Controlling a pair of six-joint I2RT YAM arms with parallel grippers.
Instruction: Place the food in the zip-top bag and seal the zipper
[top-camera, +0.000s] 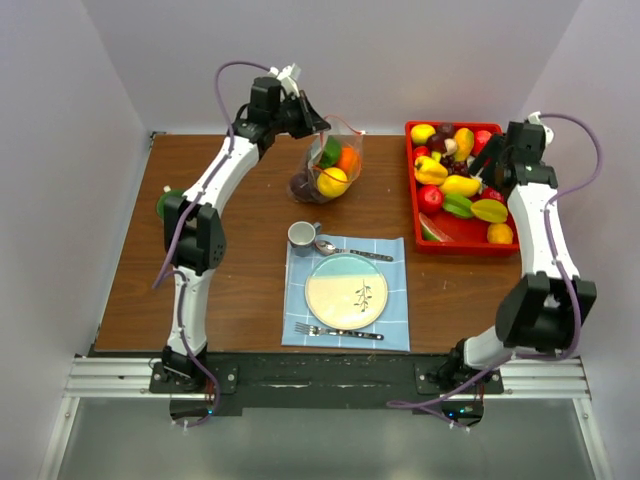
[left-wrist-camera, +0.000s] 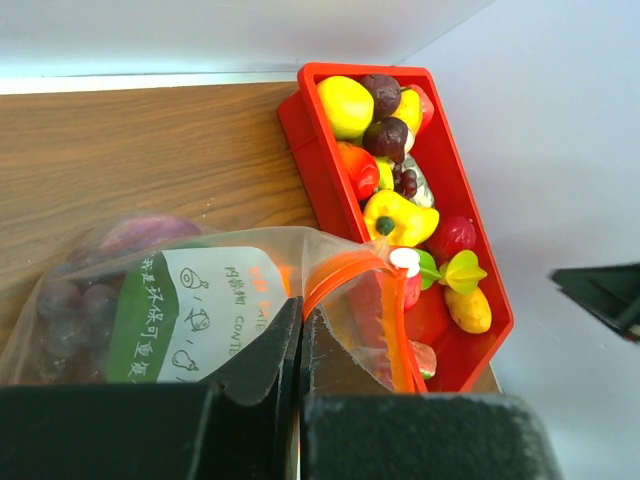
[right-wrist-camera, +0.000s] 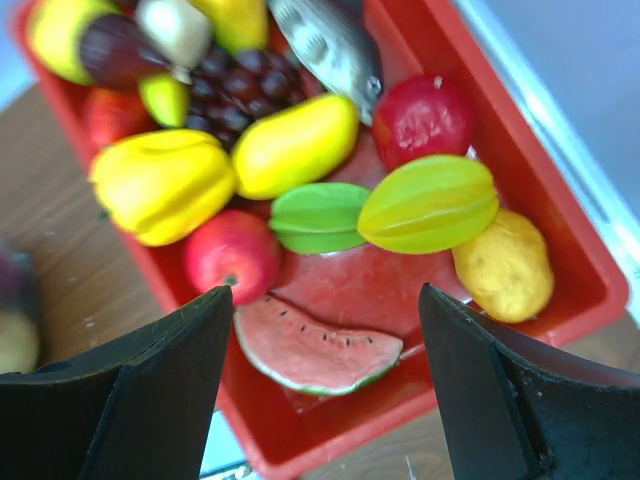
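Observation:
The clear zip top bag (top-camera: 327, 172) hangs and sags from my left gripper (top-camera: 322, 126), its orange-red zip mouth (left-wrist-camera: 390, 310) gaping. Yellow, orange, green and dark purple food shows inside it. In the left wrist view, the fingers are shut with the bag's thin rim (left-wrist-camera: 302, 262) at their tips. My right gripper is over the red crate, fingers apart and nothing between them. Below it in the right wrist view lie a watermelon slice (right-wrist-camera: 315, 350), a red tomato-like piece (right-wrist-camera: 232, 255), a green leaf-like piece (right-wrist-camera: 320, 217) and a yellow-green starfruit (right-wrist-camera: 430, 205).
The red crate (top-camera: 412, 205) stands at the back right, close to the wall. A grey mug (top-camera: 302, 234), spoon, plate (top-camera: 345, 293) and fork are on a blue placemat (top-camera: 395, 325) in the middle. Bare wood lies left of the bag.

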